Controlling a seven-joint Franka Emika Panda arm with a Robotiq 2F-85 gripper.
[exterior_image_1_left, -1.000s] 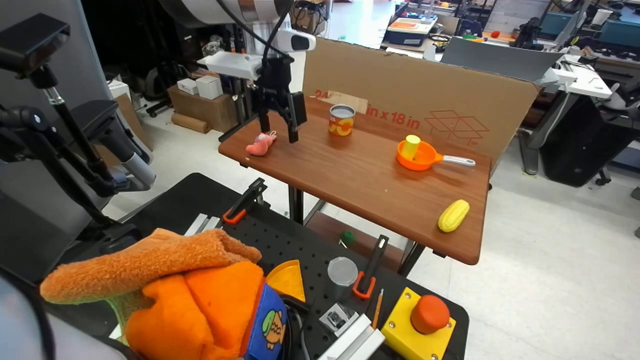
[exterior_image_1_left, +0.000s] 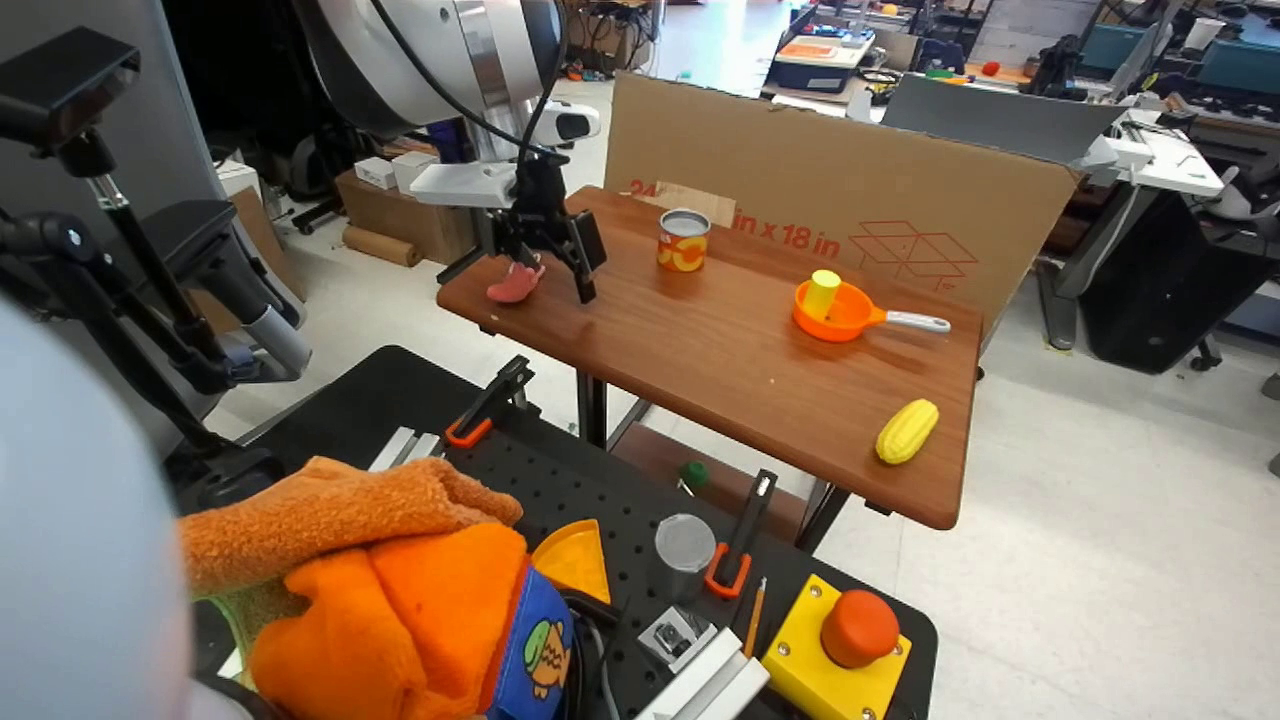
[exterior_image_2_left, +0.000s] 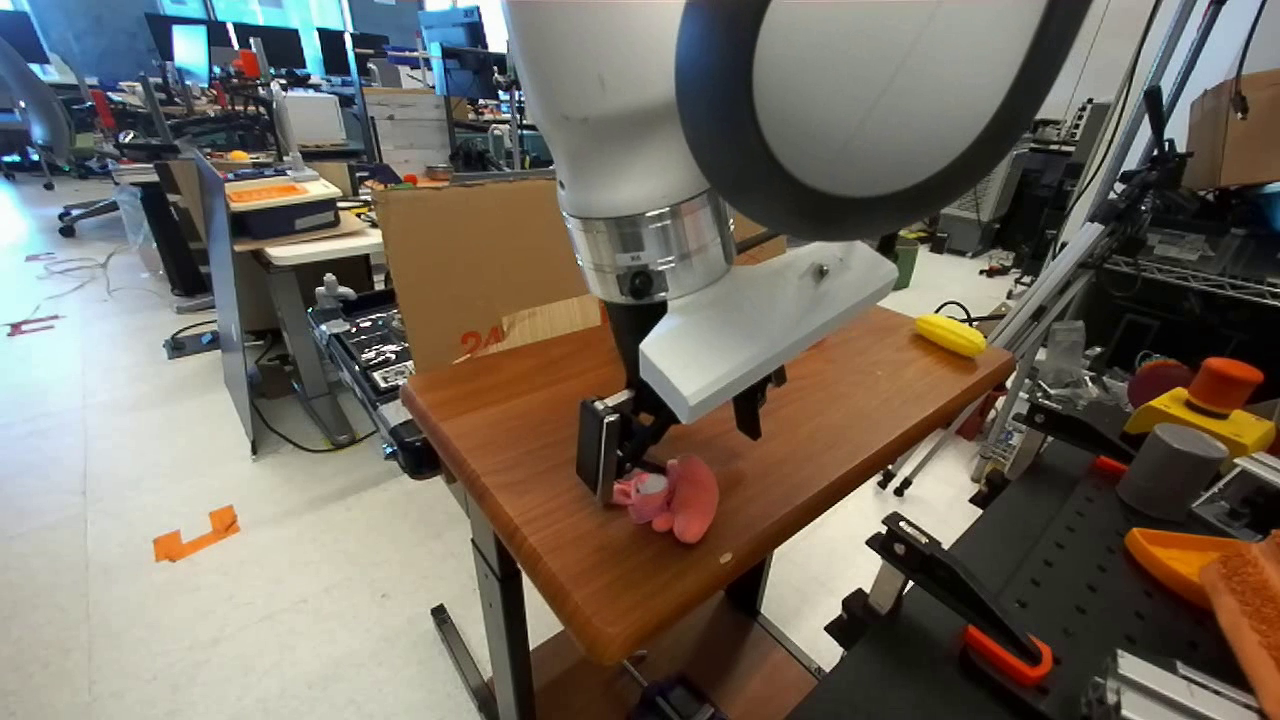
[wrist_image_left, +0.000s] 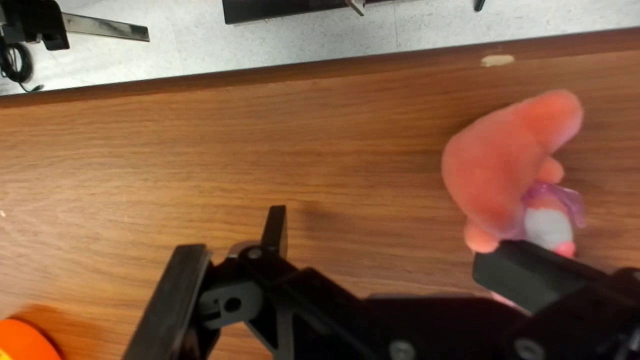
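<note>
A pink plush toy (exterior_image_1_left: 516, 283) with a white patch lies near the left end of the brown table. My gripper (exterior_image_1_left: 554, 271) is low over that end, its fingers spread wide. In the wrist view, the right finger (wrist_image_left: 528, 273) overlaps the lower part of the plush (wrist_image_left: 501, 165); whether they touch I cannot tell. Most of the plush's body lies beyond the fingertips, and bare wood shows between the two fingers of the gripper. From the other side, the plush (exterior_image_2_left: 686, 498) appears close to one finger (exterior_image_2_left: 600, 450).
A can (exterior_image_1_left: 683, 240) with a fruit label stands to the right of the gripper. Farther right are an orange pan (exterior_image_1_left: 854, 314) holding a yellow cylinder (exterior_image_1_left: 822, 294) and a yellow corn cob (exterior_image_1_left: 907, 432). A cardboard wall (exterior_image_1_left: 828, 180) closes off the back; mid-table is clear.
The arm has come lower and shifted slightly left in exterior view 1, bringing the fingers nearer the plush, which is now partly covered. The other table objects have stayed put.
</note>
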